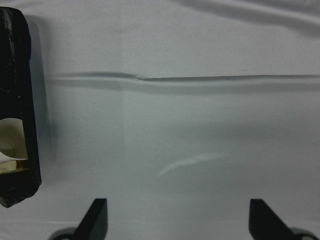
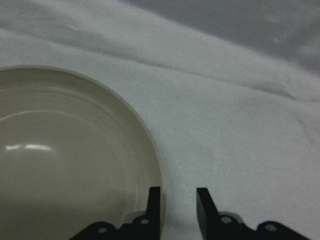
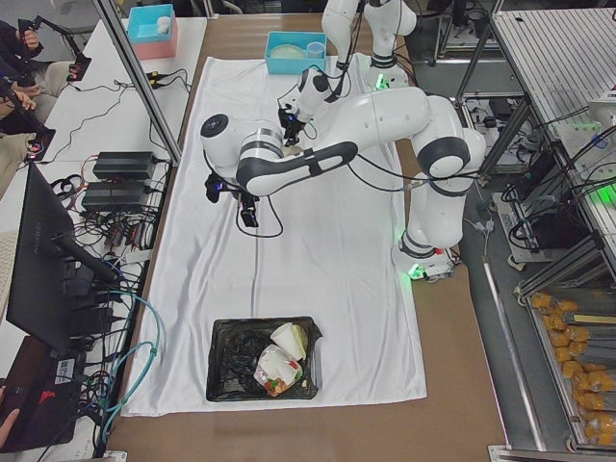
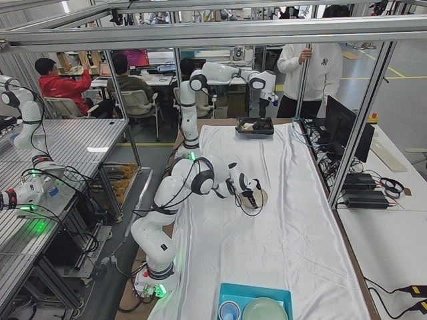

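Observation:
A beige plate (image 4: pixel 262 197) lies on the white cloth under my right gripper (image 4: pixel 252 200); in the right wrist view its rim (image 2: pixel 132 115) runs by the right gripper, whose two fingers stand apart at the right edge of the plate, with nothing seen held between them. My left gripper hangs over bare cloth (image 1: pixel 190 125), fingers wide open and empty. A black bin (image 3: pixel 219 358) with a white cup and crumpled waste stands at the cloth's far end from the right arm, and shows at the left of the left wrist view.
A blue bin (image 4: pixel 233 290) holding a green plate (image 4: pixel 265 310) and a blue cup (image 4: pixel 229 309) stands at the right arm's end of the cloth. Monitors, cables and boxes line the side table. The middle of the cloth is mostly clear.

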